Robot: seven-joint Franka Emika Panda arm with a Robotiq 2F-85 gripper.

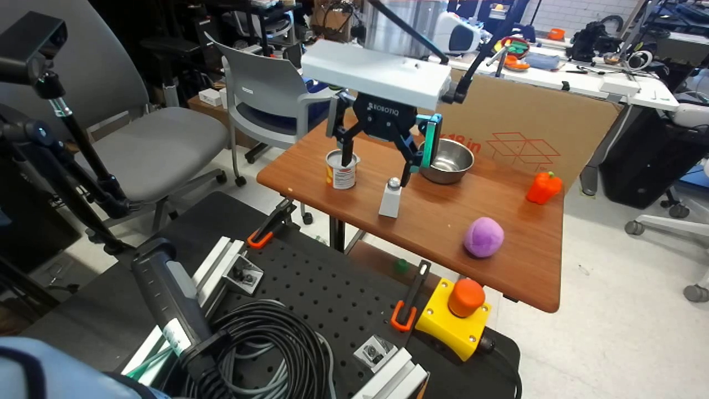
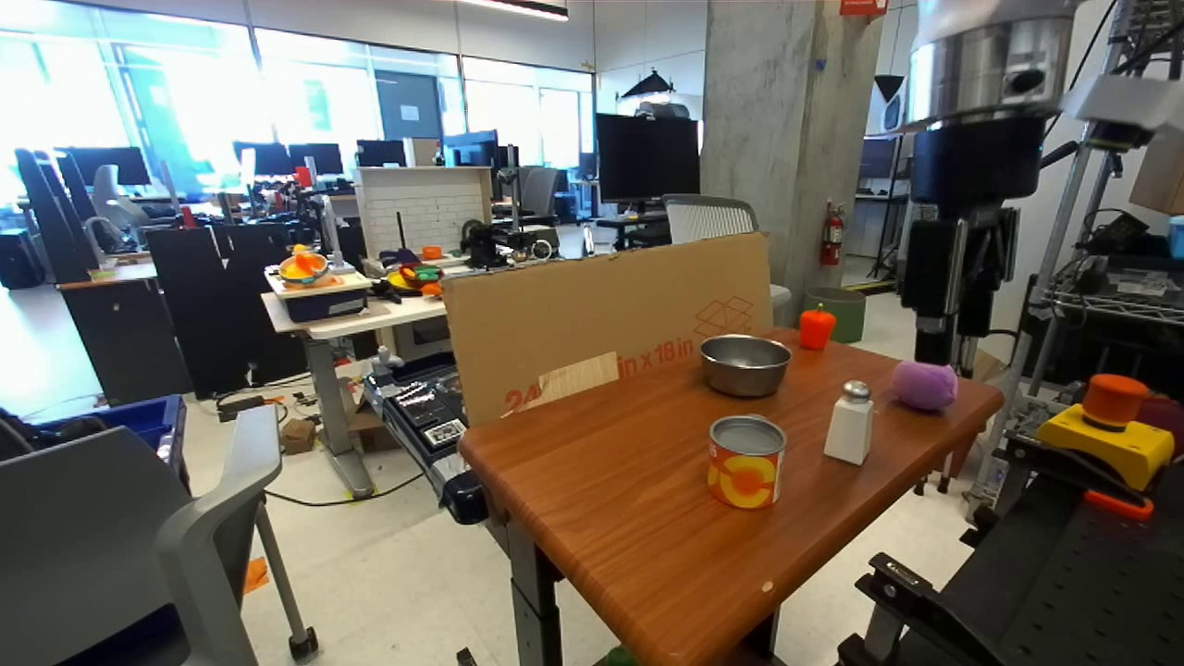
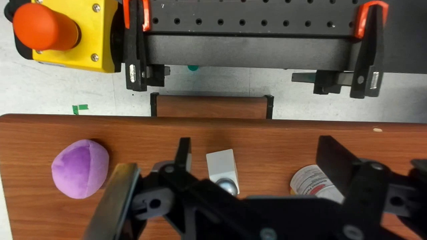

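My gripper (image 1: 376, 166) hangs open above the table, nothing between its fingers. In exterior view 1 one fingertip overlaps the can (image 1: 343, 174) and the other nearly meets the salt shaker's metal top. The wrist view looks down past both fingers at the white shaker (image 3: 222, 166), which lies within the span of the fingers, and at the can, partly hidden behind a finger. The shaker (image 2: 850, 427) stands upright on the wooden table (image 2: 622, 488). A purple plush ball (image 1: 483, 237), a steel bowl (image 2: 746, 366) and an orange pepper (image 2: 817, 328) also rest there.
A cardboard sheet (image 1: 512, 113) stands along the table's far side. Black clamps and a yellow emergency-stop box (image 1: 443, 318) sit on the pegboard cart (image 1: 312, 272) across a gap. Bare tabletop lies between the ball and the pepper.
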